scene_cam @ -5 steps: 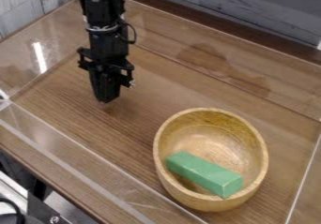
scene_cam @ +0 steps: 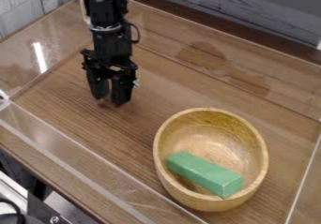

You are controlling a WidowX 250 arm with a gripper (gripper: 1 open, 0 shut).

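The black robot arm [scene_cam: 108, 26] reaches down from the top of the camera view to the wooden table, left of centre. Its gripper [scene_cam: 111, 89] is low at the tabletop, its fingers open; whether anything small lies beneath it is too dark to tell. A yellow oval bowl [scene_cam: 211, 125] sits at the lower right, apart from the gripper, with a green block [scene_cam: 202, 171] inside it.
The wooden tabletop [scene_cam: 226, 68] is clear in the middle and upper right. A dark edge runs along the back right, and dark cables show at the lower left corner.
The gripper has opened its fingers. The bowl and the green block have not moved.
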